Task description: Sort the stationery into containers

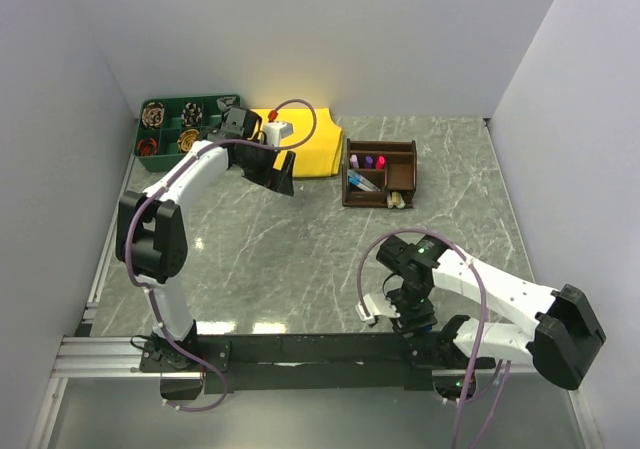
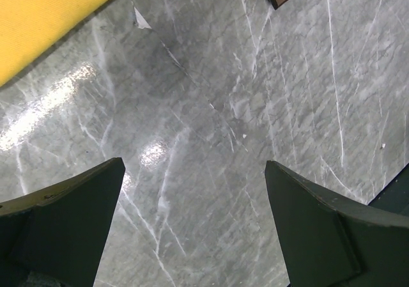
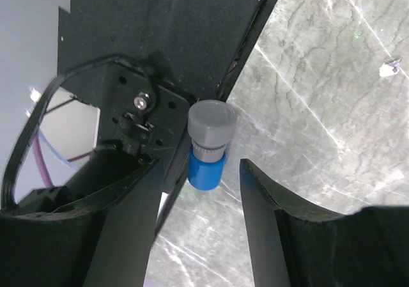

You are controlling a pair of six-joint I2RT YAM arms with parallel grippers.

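Observation:
A small bottle [image 3: 211, 127] with a grey cap and a blue lower part lies at the table's front edge, against the black base of the right arm. My right gripper is above it, with its fingers apart and no contact. From the top, the right gripper [image 1: 412, 319] mostly covers the bottle. My left gripper stands open over bare marble, nothing between its fingers; from above, the left gripper [image 1: 284, 171] is by the yellow cloth. The brown organizer [image 1: 380, 201] holds several pens and markers. A green divided tray [image 1: 168, 162] holds coiled items.
A folded yellow cloth [image 1: 322, 154] lies at the back between tray and organizer. The middle of the marble table [image 1: 290, 259] is clear. The black front rail [image 1: 310, 349] borders the table near the right gripper.

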